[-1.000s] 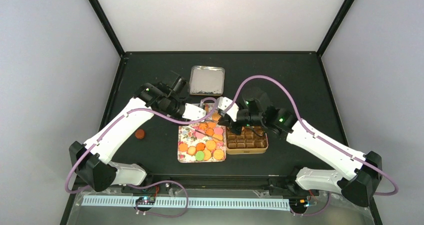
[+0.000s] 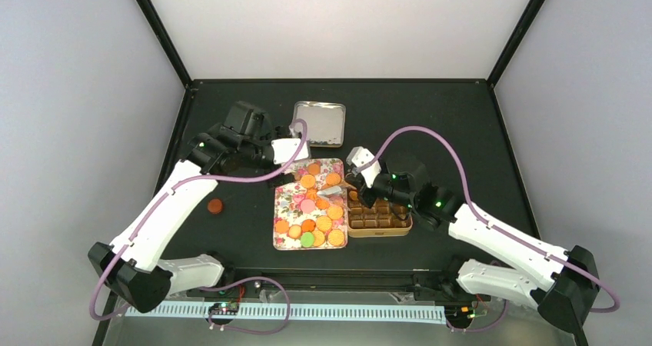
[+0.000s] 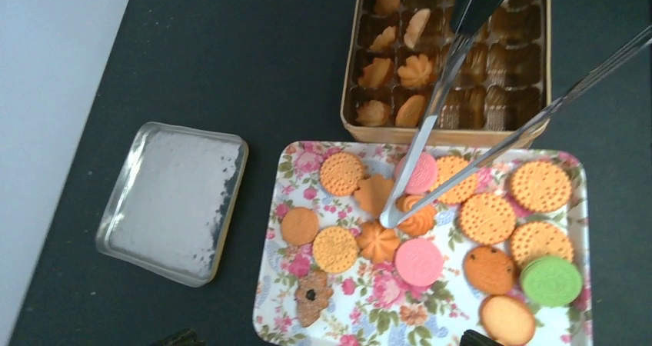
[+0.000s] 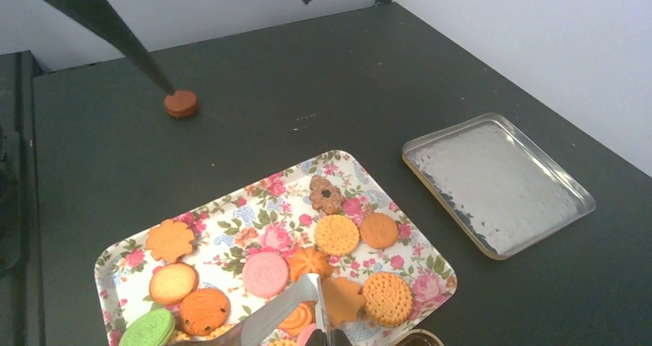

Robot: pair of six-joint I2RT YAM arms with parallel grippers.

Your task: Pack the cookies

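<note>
The floral tray [image 2: 284,207] holds assorted round, star and flower cookies. Beside it sits the partitioned cookie box [image 2: 377,234], with cookies in several compartments along one side. Metal tongs [image 3: 411,161] angle over the tray toward the box. My left gripper [image 2: 284,177] is raised at the tray's upper left, open, with nothing between its fingers; only tips show at the bottom of the left wrist view. My right gripper [image 2: 350,184], over the box's upper left, is shut on one arm of the tongs; their bent end hangs over the tray.
An empty metal lid [image 2: 318,121] lies behind the tray. A brown round cookie [image 2: 215,206] lies alone on the table left of the tray. Dark table is clear around these.
My left gripper has risen and moved back left, away from the tongs it was at. My right gripper has shifted slightly right.
</note>
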